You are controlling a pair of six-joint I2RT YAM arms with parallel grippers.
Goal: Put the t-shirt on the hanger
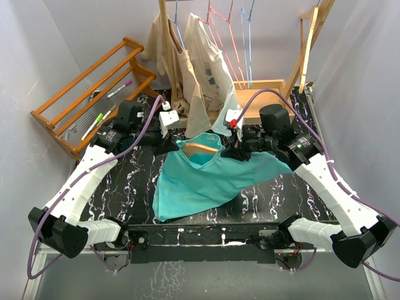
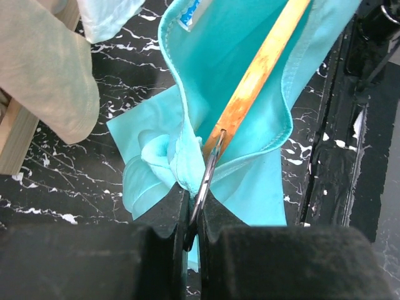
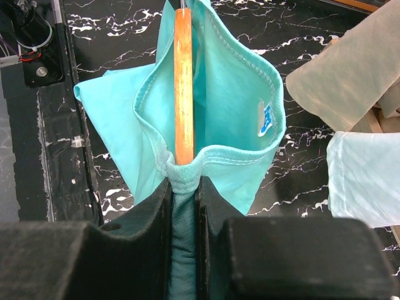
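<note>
The teal t-shirt (image 1: pixel 194 187) hangs between my grippers, its neck open around a wooden hanger (image 1: pixel 200 147). In the left wrist view, my left gripper is shut on a bunch of teal collar, with the hanger's metal hook in front of its fingers. In the right wrist view, the hanger bar (image 3: pixel 184 87) runs inside the collar toward my right gripper, which has gathered teal fabric between its fingers. The far end of the bar is hidden in the cloth.
A rack with hanging beige and white garments (image 1: pixel 203 75) stands behind. An orange wooden shelf (image 1: pixel 78 100) with markers leans at the back left. Black marble surface shows around the shirt.
</note>
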